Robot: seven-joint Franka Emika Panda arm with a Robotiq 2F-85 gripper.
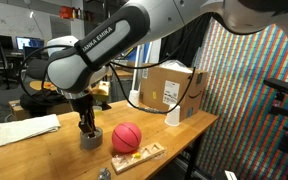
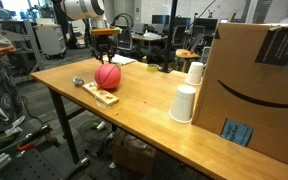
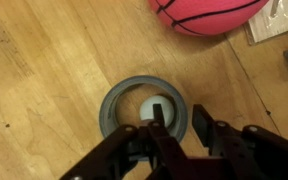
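A grey round cup [image 1: 91, 142] stands upright on the wooden table, left of the ball in exterior view 1. Looking down in the wrist view, I see its grey rim [image 3: 111, 105] as a ring, with a small white round thing [image 3: 156, 110] inside. My gripper is open at the cup, its dark fingers on either side of the near right part of the rim. Whether they touch the rim I cannot tell. In exterior view 2 the red ball hides most of the cup.
Close by lie a red ball [image 1: 126, 137], a pale wooden strip [image 1: 137, 156] and a small metal object [image 1: 105, 173]. A white cloth [image 1: 27, 131] is at the left. White cups [image 2: 182, 103] and a large cardboard box [image 2: 249, 85] stand farther along the table.
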